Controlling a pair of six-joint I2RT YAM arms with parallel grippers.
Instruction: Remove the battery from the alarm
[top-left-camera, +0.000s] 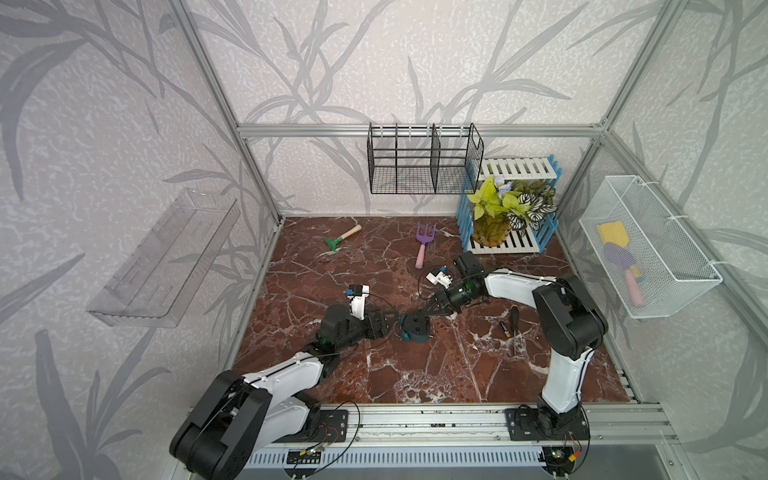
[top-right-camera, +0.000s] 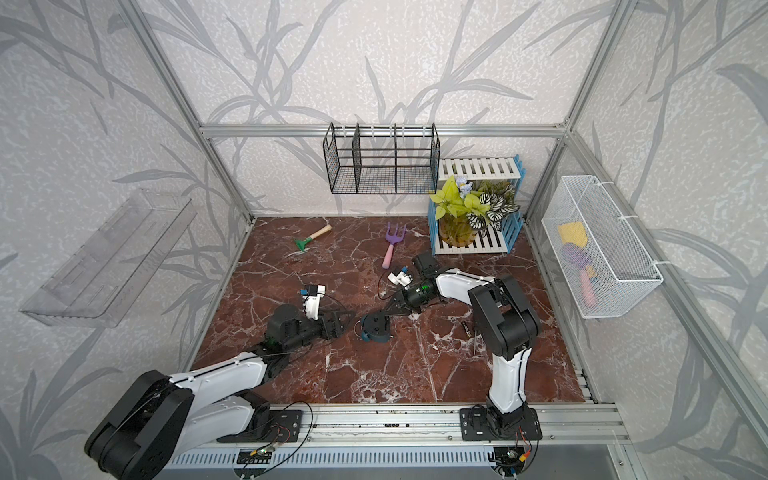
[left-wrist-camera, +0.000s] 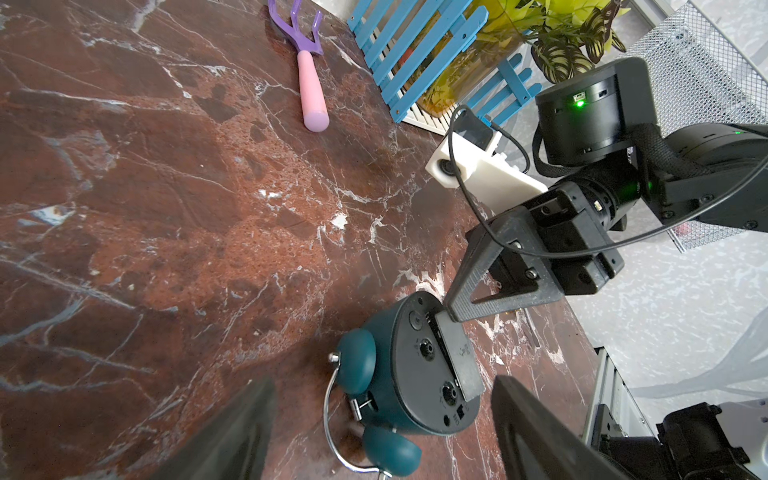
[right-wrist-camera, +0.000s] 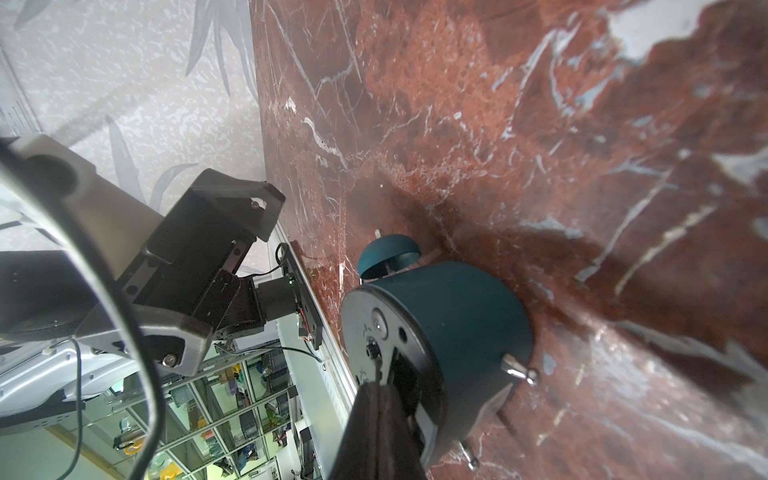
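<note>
The teal twin-bell alarm clock lies on the table with its black back panel facing up; a grey strip sits along that panel, and in the right wrist view a dark recess shows there. My right gripper is shut, its tips at the edge of the back panel by the strip; whether anything is inside the recess is hidden. My left gripper (top-left-camera: 378, 325) stands open just left of the clock, empty.
A battery-like cylinder (top-left-camera: 504, 328) and a screwdriver (top-left-camera: 515, 328) lie right of the clock. A pink-handled fork (top-left-camera: 420, 254), a green tool (top-left-camera: 331, 243) and a plant rack (top-left-camera: 522, 245) stand farther back. The front middle is clear.
</note>
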